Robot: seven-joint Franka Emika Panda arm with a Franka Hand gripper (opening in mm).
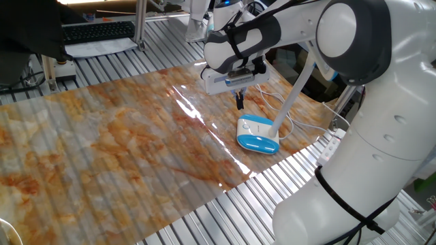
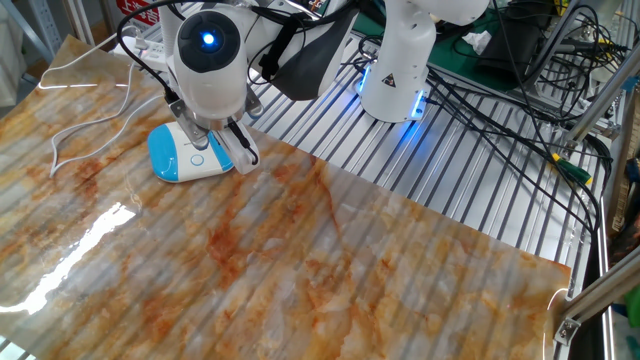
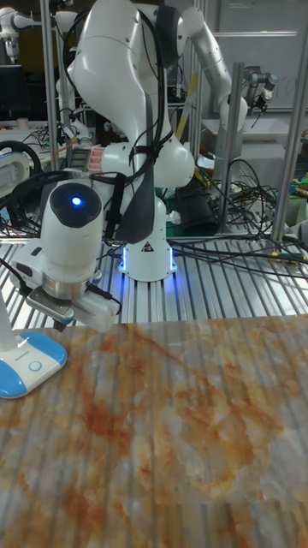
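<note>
A white and blue lamp base [image 1: 258,134] rests on the marbled sheet, its white stem slanting up to the right; a round button shows on its top. My gripper [image 1: 240,106] points down just behind the near blue end and the button, above the sheet and apart from the base as far as I can see. Its dark fingers stand close together, shut, with nothing visible between them. In the second exterior view the hand partly covers the lamp base [image 2: 185,158]. In the third, the lamp base [image 3: 29,366] lies at the left edge, with the gripper's fingertips mostly hidden behind the hand.
White cables [image 1: 291,122] curl on the sheet behind the lamp. The marbled sheet [image 1: 102,156] is otherwise bare, with a wide clear area. Beyond it on the slatted table is a keyboard [image 1: 99,32]. Loose dark cables [image 2: 520,150] lie beside the robot's base.
</note>
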